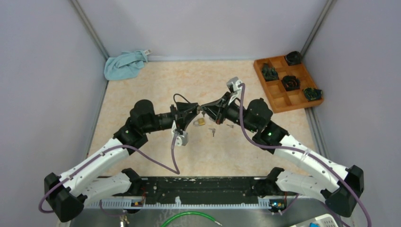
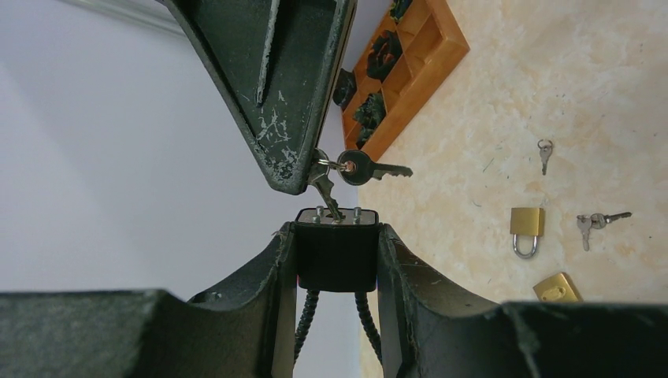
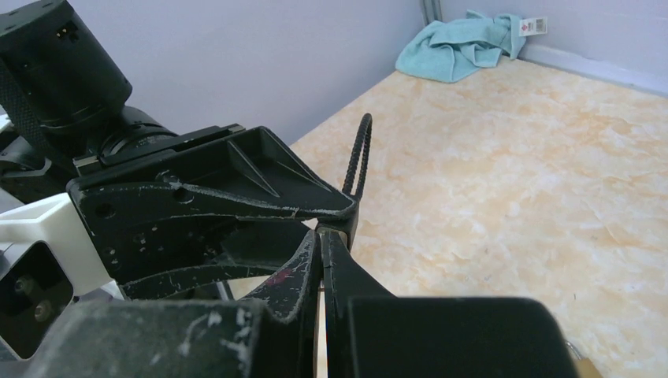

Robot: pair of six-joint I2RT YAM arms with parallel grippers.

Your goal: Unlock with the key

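Observation:
A black lock (image 2: 337, 256) with a metal end face and a black cable shackle hangs between the fingers of my left gripper (image 1: 196, 109), which is shut on it. My right gripper (image 1: 204, 109) is shut on a key (image 2: 326, 189), whose blade points down at the lock's end face between two small posts. The blade's tip meets that face; how deep it sits, I cannot tell. A second, dark-headed key (image 2: 364, 168) dangles from the same ring. In the right wrist view my fingers (image 3: 303, 272) hide the key, with the left gripper just beyond.
On the table below lie a brass padlock (image 2: 527, 222), a second brass padlock (image 2: 558, 288), a small key (image 2: 545, 155) and a key pair (image 2: 599, 221). A wooden compartment tray (image 1: 279, 96) stands at the back right, a blue cloth (image 1: 124, 66) at the back left.

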